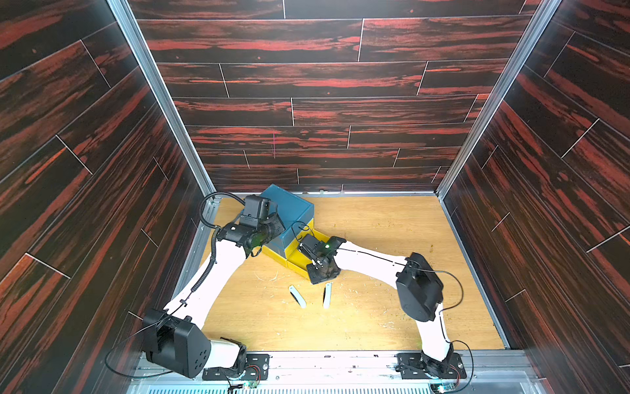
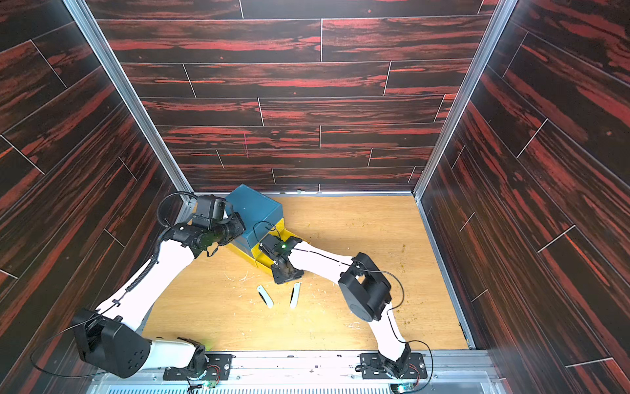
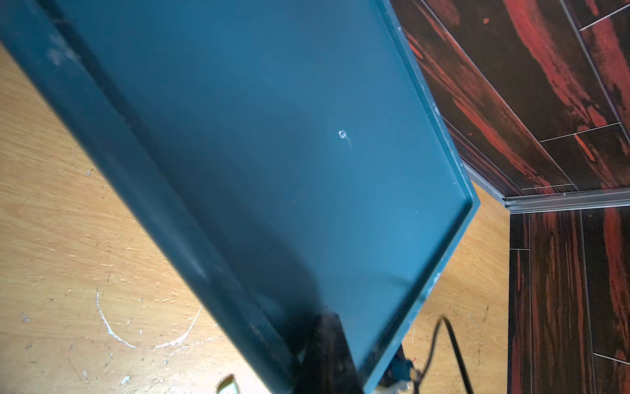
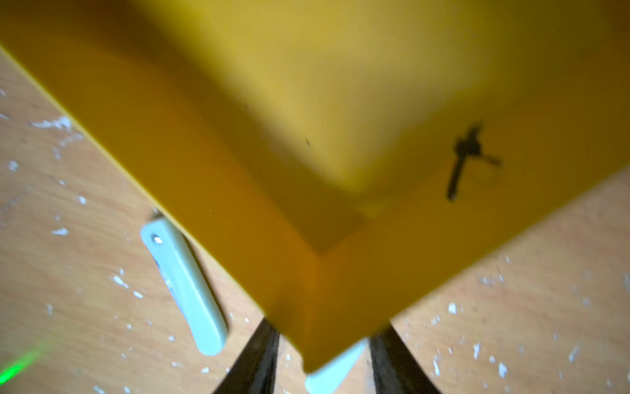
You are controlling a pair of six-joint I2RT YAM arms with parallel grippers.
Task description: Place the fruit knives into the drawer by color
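Note:
A blue box [image 1: 288, 203] stands at back left with its yellow drawer [image 4: 367, 78] pulled out toward the right. My left gripper rests on the blue top, shut, with nothing seen between its fingers. My right gripper hangs over the drawer's near corner, part open, its fingertips partly hidden behind that yellow corner; whether it touches the wall I cannot tell. Two pale mint knives lie on the table outside the drawer: the left knife [image 1: 297, 296] angled, the right knife [image 1: 326, 295] nearly upright in the picture.
The wooden table [image 1: 393, 229] is bare at back right and along the front. Dark panelled walls and metal rails border it. Cables loop above both wrists.

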